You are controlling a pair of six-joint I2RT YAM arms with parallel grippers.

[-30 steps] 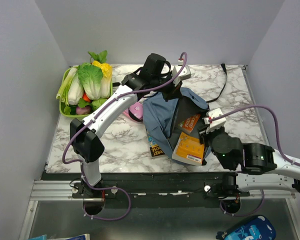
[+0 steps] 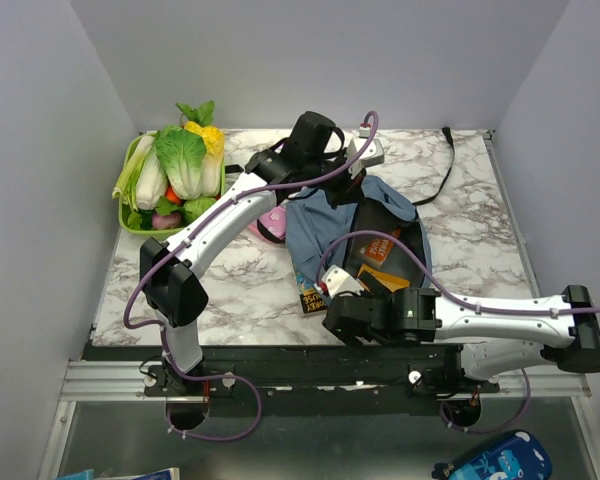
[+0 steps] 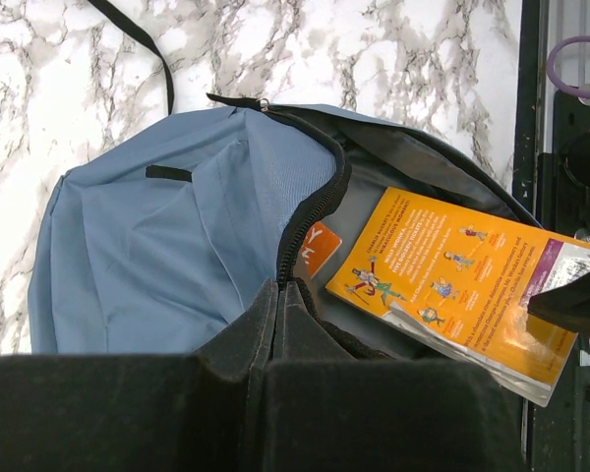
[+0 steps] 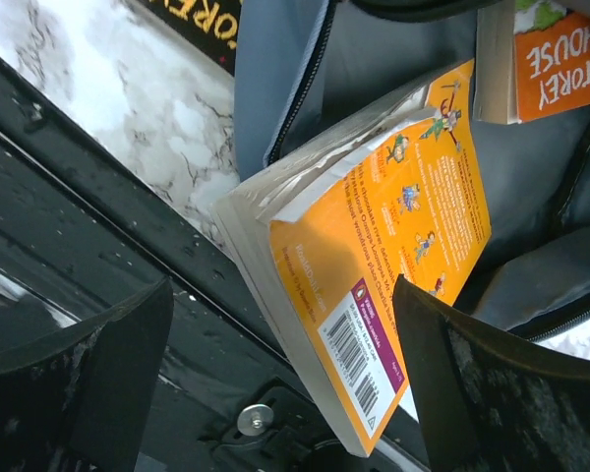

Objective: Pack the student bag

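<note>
The blue-grey student bag (image 2: 318,228) lies unzipped on the marble table, its dark mouth towards the front. A yellow-orange book (image 4: 374,236) rests partly inside, with its barcode end sticking out past the opening. Deeper in the bag is an orange-covered book (image 2: 378,250). My right gripper is open above the yellow book's outer end, the book showing between its fingers but apart from the left one. At the bag's flap, my left gripper is shut beside the zipper edge; whether any fabric is pinched cannot be told.
Left of the bag lie a dark book (image 2: 310,296) and a pink pouch (image 2: 270,224). A green basket (image 2: 132,228) of vegetables stands at the back left. A blue case (image 2: 500,460) sits below the table's front edge.
My right arm has swung left and forward from the bag's right side, over the yellow book's outer end, now covering most of it from above. The left arm stays nearly still.
</note>
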